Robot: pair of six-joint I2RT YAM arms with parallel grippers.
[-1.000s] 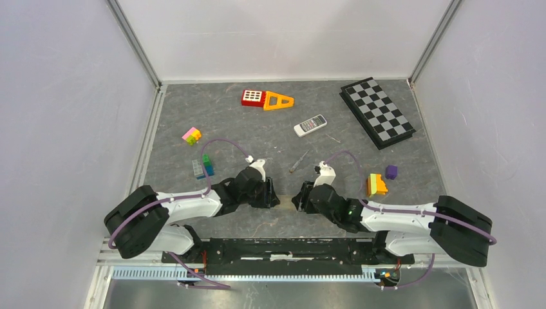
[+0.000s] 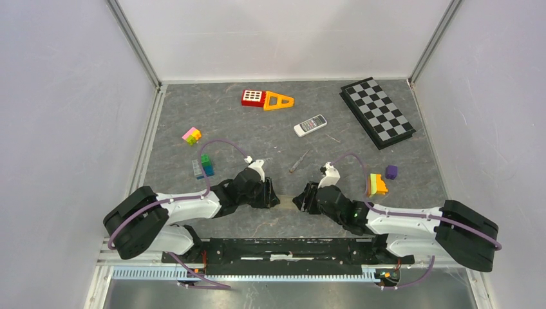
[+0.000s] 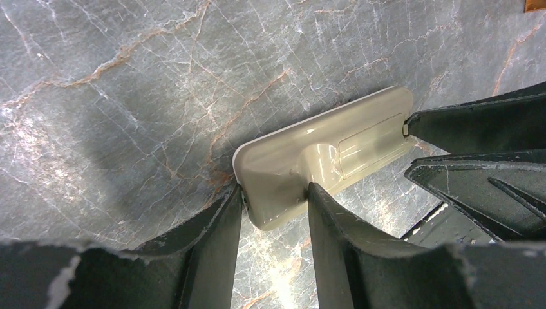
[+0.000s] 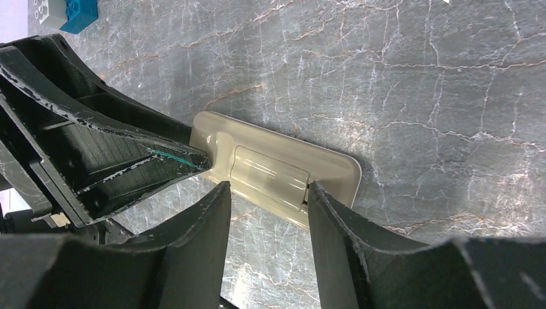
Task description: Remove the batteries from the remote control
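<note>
A cream remote control (image 2: 286, 202) lies face down between my two grippers, its back showing the outline of a battery cover (image 4: 270, 175). The batteries are out of sight. At one end, my left gripper is shut on the remote, a finger on either side. My right gripper is partly open over the other end. One of its fingertips (image 4: 313, 192) is at the cover's end edge; whether it presses on it, I cannot tell.
Another remote, white with buttons (image 2: 310, 125), lies further back. A screwdriver-like tool (image 2: 299, 161) rests behind the grippers. Farther off are a checkered board (image 2: 378, 112), a red and yellow toy (image 2: 267, 100) and a purple block (image 2: 391, 172). The back left corner is mostly clear.
My right arm has shifted slightly to the right, its gripper moving a little along with it. The left arm and the remote stay about where they were.
</note>
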